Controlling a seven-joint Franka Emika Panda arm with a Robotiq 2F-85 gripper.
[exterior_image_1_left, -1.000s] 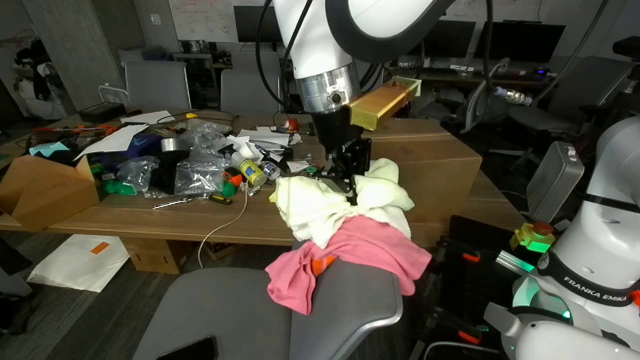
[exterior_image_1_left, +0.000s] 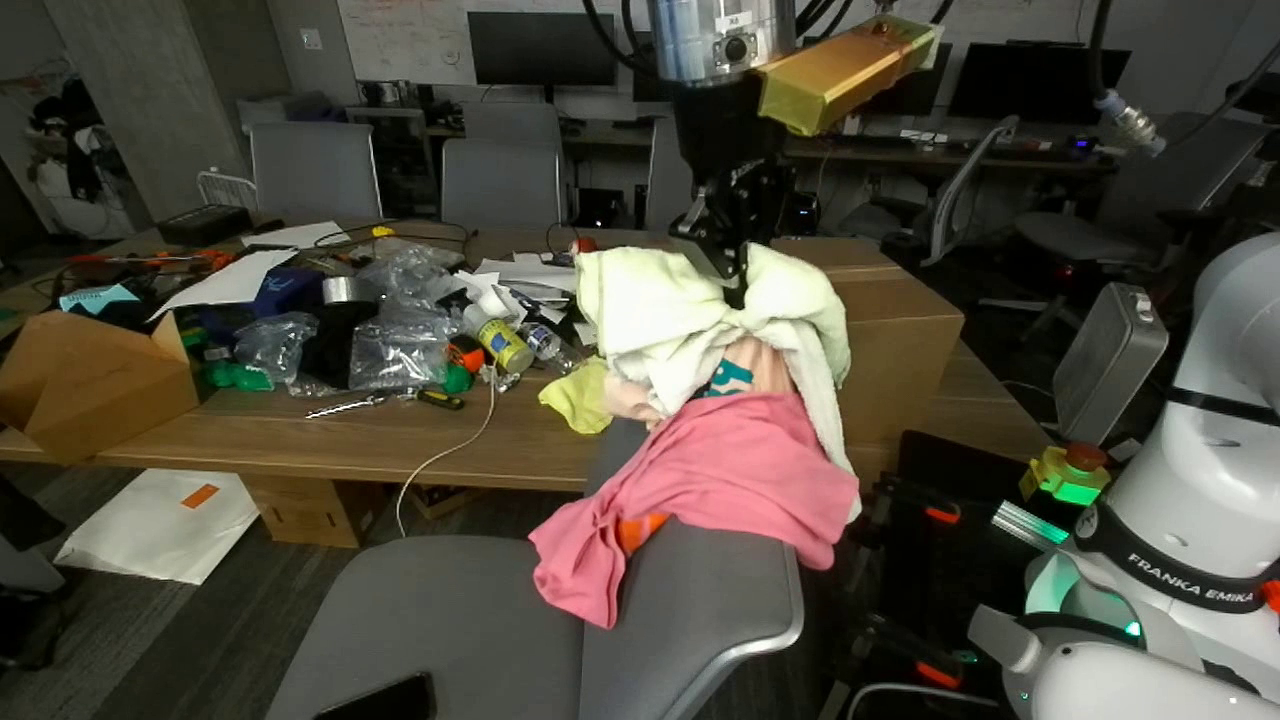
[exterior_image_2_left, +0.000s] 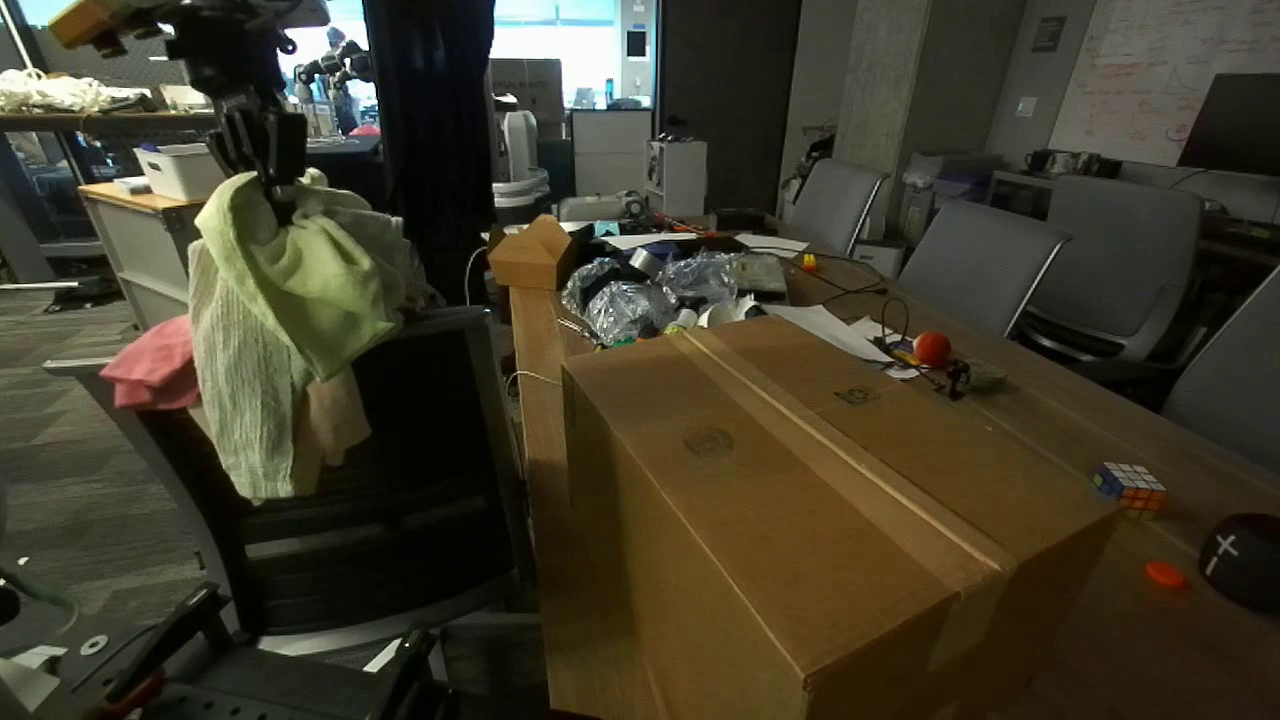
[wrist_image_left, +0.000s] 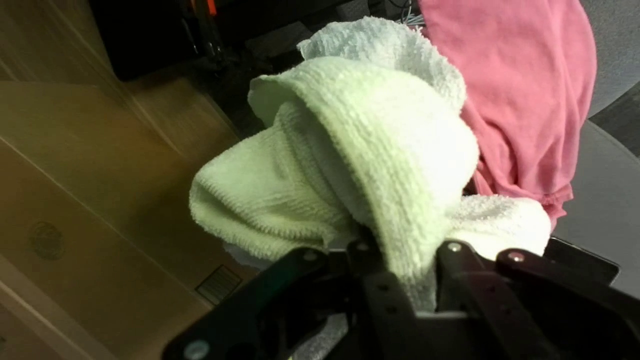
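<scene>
Gathered in my gripper (exterior_image_1_left: 732, 288) is a pale yellow-green towel (exterior_image_1_left: 654, 300), pinched at its middle. Its loose folds spread to both sides and hang down, in part still against the chair back. In the wrist view the towel (wrist_image_left: 414, 144) rises from between the black fingers and hides much of what lies below. A pink cloth (exterior_image_1_left: 744, 462) drapes over the top of the grey chair (exterior_image_1_left: 708, 588), below the towel. Between the two, a peach cloth with a teal print (exterior_image_1_left: 732, 374) shows. From behind, the towel (exterior_image_2_left: 324, 276) hangs down past the chair's top edge.
A large cardboard box (exterior_image_2_left: 768, 456) stands on the table close to the chair. Clutter with plastic bags (exterior_image_1_left: 402, 348) covers the table's left part. A yellow cloth (exterior_image_1_left: 579, 398) lies on the table near its front edge, and a phone (exterior_image_1_left: 378, 700) lies on the chair seat.
My gripper has risen and shifted right with the towel, which has lifted off the pink cloth. The peach cloth and the yellow cloth's lower part have come into sight.
</scene>
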